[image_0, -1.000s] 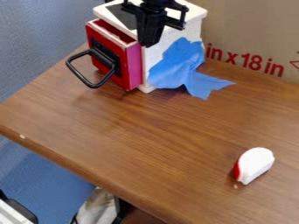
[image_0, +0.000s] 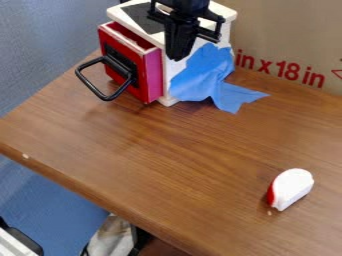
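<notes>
My black gripper (image_0: 179, 38) hangs at the top centre, over the front of a white box-shaped appliance (image_0: 174, 75) with a red door (image_0: 147, 70) and a black loop handle (image_0: 98, 78). A blue cloth (image_0: 210, 78) drapes against the appliance's right side onto the table. A white object with a red end (image_0: 293, 186) lies at the right of the wooden table. Whether the gripper's fingers are open or shut is unclear from this view.
The wooden table (image_0: 154, 175) is clear across its middle and near left. A cardboard box (image_0: 301, 40) stands behind it at the back right. The table's left edge drops to a blue surface.
My gripper has shifted slightly over the last second at the top of the appliance. The cloth, door and white object look unchanged.
</notes>
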